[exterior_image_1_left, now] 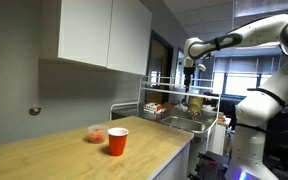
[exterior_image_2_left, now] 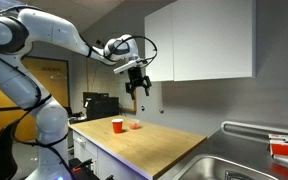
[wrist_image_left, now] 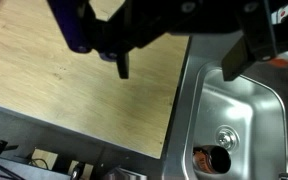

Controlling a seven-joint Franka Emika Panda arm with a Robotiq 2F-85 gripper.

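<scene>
A red cup (exterior_image_1_left: 117, 141) stands upright on the wooden counter (exterior_image_1_left: 54, 160). Close beside it, a clear container (exterior_image_1_left: 97, 133) has something reddish-orange in it. The same cup (exterior_image_2_left: 117, 125) and container (exterior_image_2_left: 135, 124) appear at the counter's far end in exterior view 2. My gripper hangs high above the counter, near the sink edge, its fingers spread wide with nothing between them. A dark jar or can with a reddish-brown top (wrist_image_left: 212, 158) lies in the sink in the wrist view.
The metal sink (wrist_image_left: 234, 115) adjoins the counter's end. A wire rack (exterior_image_2_left: 254, 130) stands behind it, with a red and white item (exterior_image_2_left: 284, 149) on it. White wall cabinets (exterior_image_2_left: 199, 45) hang above. Most of the counter is clear.
</scene>
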